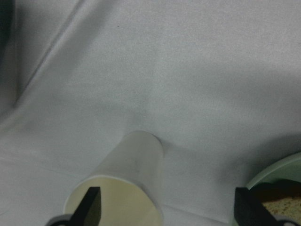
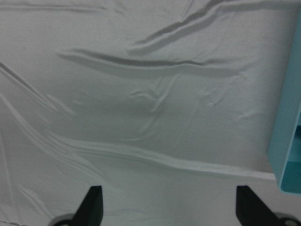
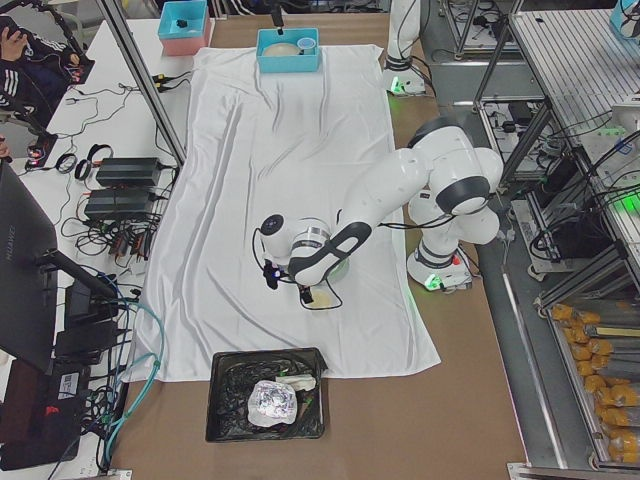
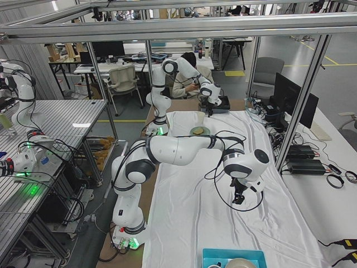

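Note:
My left gripper (image 3: 288,285) is open above a cream cup (image 1: 134,165) and beside a green bowl (image 1: 270,172) holding a brown, bread-like piece (image 1: 282,205). In the camera left view the arm largely hides both. One side of the cup is between the fingers in the left wrist view. My right gripper is open above bare white cloth, left of a blue bin (image 2: 282,136) in the right wrist view.
A black tray (image 3: 230,420) with a foil item (image 3: 270,402) stands at one end of the cloth. The blue bin at the other end holds a bowl and a cup. The middle cloth is clear.

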